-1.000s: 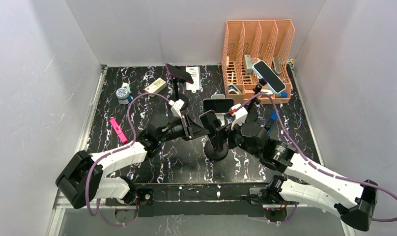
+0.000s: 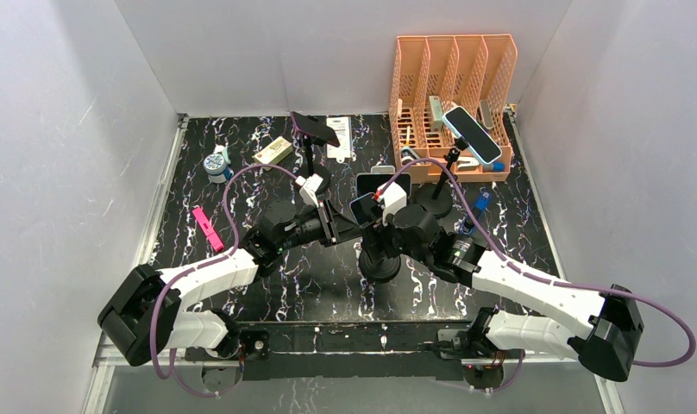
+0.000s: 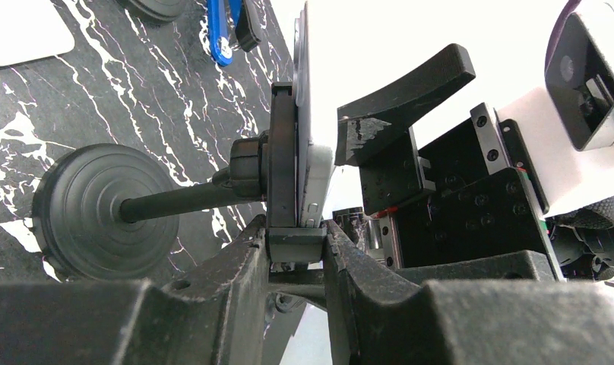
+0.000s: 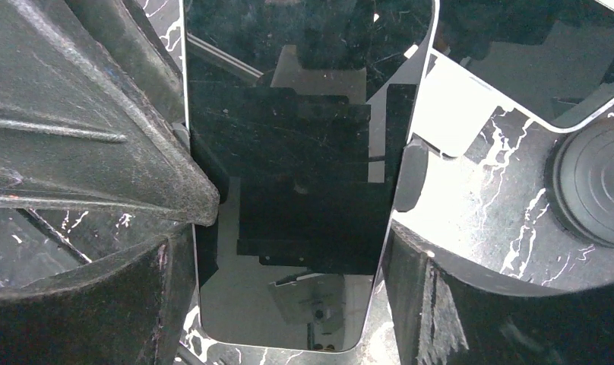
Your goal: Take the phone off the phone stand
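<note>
A dark-screened phone (image 4: 304, 152) sits upright on a black stand with a round base (image 3: 99, 209), at the centre of the table in the top view. My left gripper is shut on the stand's head at its lower end. My right gripper is open around the phone, a finger on either side in the right wrist view; whether they touch it is unclear. In the top view the right gripper largely covers the phone.
Other stands hold phones at back left (image 2: 315, 129) and back right (image 2: 471, 134). An orange organiser (image 2: 453, 60) stands behind. A blue tool (image 2: 478, 207), pink item (image 2: 205, 226) and jar (image 2: 216, 168) lie at the sides.
My right gripper has moved left and over the central phone, its arm swinging up and inward. The left arm holds still.
</note>
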